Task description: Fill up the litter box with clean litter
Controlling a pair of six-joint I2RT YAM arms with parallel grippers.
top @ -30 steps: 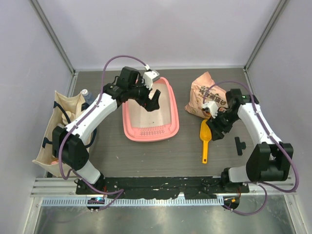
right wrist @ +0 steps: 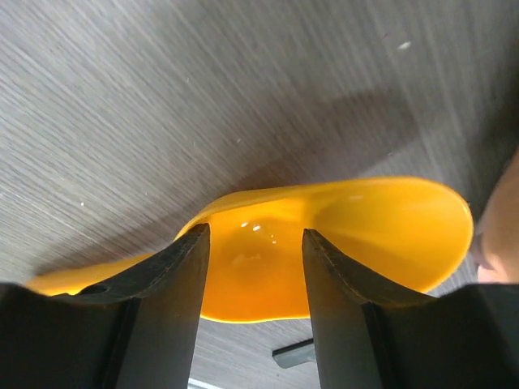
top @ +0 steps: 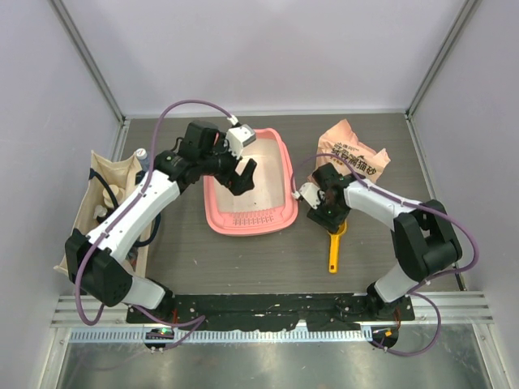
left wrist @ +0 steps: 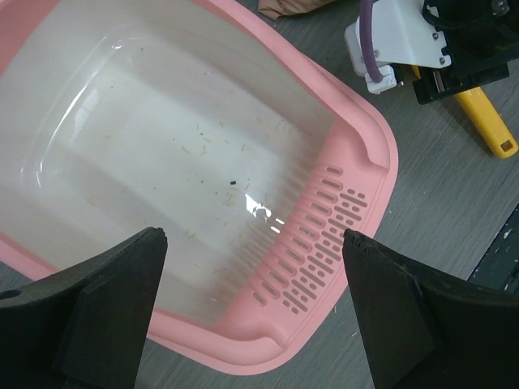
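The pink litter box (top: 251, 228) lies in the middle of the table; a few dark and tan specks dot its pale floor in the left wrist view. Above that floor hangs my left gripper, open and empty. A yellow scoop (top: 333, 255) lies right of the box, its handle toward the front edge. My right gripper is open, with both fingertips over the scoop's bowl (right wrist: 381, 219). Behind it stands a tan paper bag (top: 353, 150) with dark print, its inside hidden.
A beige fabric bin (top: 79, 223) holding a bottle (top: 143, 158) and other items stands at the left wall. A small dark object (right wrist: 294, 354) lies near the scoop. Table in front of the box is bare.
My right gripper has swung left and come over the scoop. The scoop's handle has shifted slightly left. My left gripper has drawn a little left and toward the front, still over the box.
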